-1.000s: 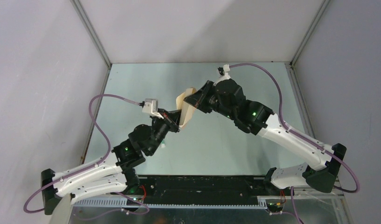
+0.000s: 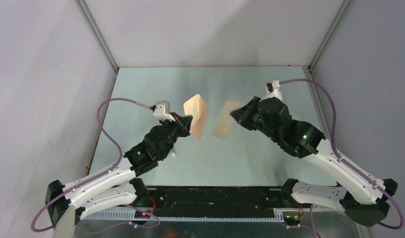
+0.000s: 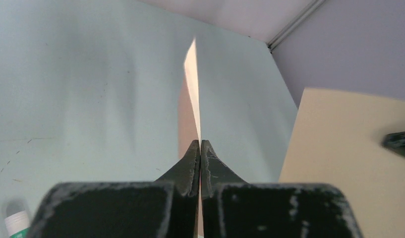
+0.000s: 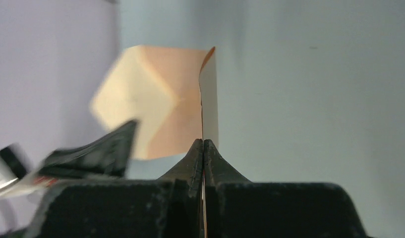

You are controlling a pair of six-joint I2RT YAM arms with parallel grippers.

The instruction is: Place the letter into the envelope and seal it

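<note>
Two papers are held up over the table, apart from each other. The envelope [image 2: 200,113], peach with a pale pointed flap standing open, has my left gripper [image 2: 191,119] shut on its edge; in the left wrist view it appears nearly edge-on [image 3: 189,116]. To its right hangs the letter [image 2: 223,125], a plain cream sheet, slightly tilted. My right gripper is shut on that letter's edge [image 4: 209,101]. Beyond it, the right wrist view shows the envelope [image 4: 178,119] with its flap toward the left, rather blurred.
A small white and green tube [image 3: 18,225] lies on the table near the left arm, partly hidden in the top view. The pale table [image 2: 230,166] is otherwise bare around the arms. Walls [image 2: 210,32] close off the back and both sides.
My right gripper has moved right with the letter, away from the envelope, where the two papers overlapped before. The left gripper has barely moved, and more of the envelope shows.
</note>
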